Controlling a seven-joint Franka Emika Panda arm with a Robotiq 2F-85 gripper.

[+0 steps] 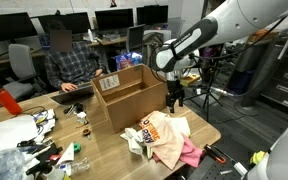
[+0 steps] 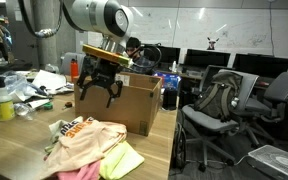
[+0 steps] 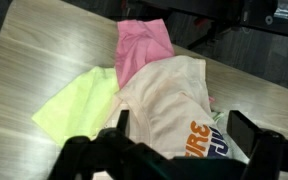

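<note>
A loose heap of cloths lies on the wooden table: a peach cloth with orange lettering on top, a pink cloth and a pale yellow-green cloth poking out from under it. My gripper hangs above the heap's back side, pointing down, clear of the fabric. In the wrist view its two dark fingers stand wide apart, with only the peach cloth below showing in the gap. Behind the heap is an open cardboard box; its inside is mostly hidden.
Bags, paper and small tools clutter the table's left side. A person sits behind the table at a laptop. Bare wood shows between the clutter and the cloths. Office chairs stand beyond the table.
</note>
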